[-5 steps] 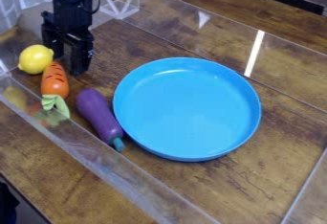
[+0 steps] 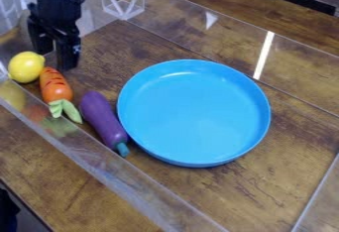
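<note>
My black gripper [image 2: 55,48] is open at the upper left, just behind a yellow lemon [image 2: 24,66]. An orange toy carrot [image 2: 56,88] with pale green leaves lies in front of the lemon. A purple eggplant [image 2: 102,120] rests to the right of the carrot. A large blue plate [image 2: 193,112] occupies the middle of the view.
A clear low wall borders the wooden surface [image 2: 199,38] along the left and the right. The wood behind the plate and in front of it is bare.
My gripper has moved left and up in the view. The lemon has shifted slightly left, and the carrot's top end leans a little further left.
</note>
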